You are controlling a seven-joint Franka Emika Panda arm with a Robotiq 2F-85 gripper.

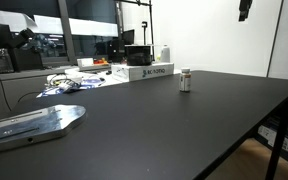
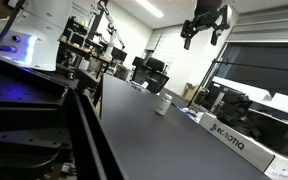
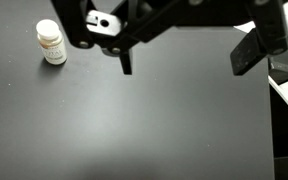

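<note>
A small bottle with a white lid and a pale label stands upright on the dark table. In the wrist view the bottle appears at the upper left, outside the fingers and clear of the fingers. My gripper is open, its two black fingers wide apart with only bare tabletop visible below the gap. From the second exterior view, the gripper hangs well above the table, away from the bottle. Only part of it shows at the top right in the first exterior view.
A white ROBOTIQ box lies along one table side. In the first exterior view, a silver metal plate rests at the near left, and small items lie towards the back left. Much of the dark tabletop is bare.
</note>
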